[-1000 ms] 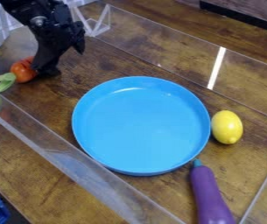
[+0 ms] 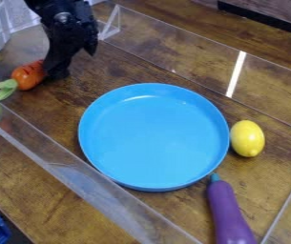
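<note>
My black gripper hangs at the upper left, open, its lower fingers just to the right of an orange carrot with green leaves, which lies on the wooden floor near the clear wall. Whether the fingers touch the carrot is hard to tell. A large blue plate lies in the middle.
A yellow lemon sits right of the plate, and a purple eggplant lies at the lower right. Clear walls edge the work area. The floor above the plate is free.
My gripper has risen slightly from its lower position by the carrot. The plate, lemon and eggplant have not moved.
</note>
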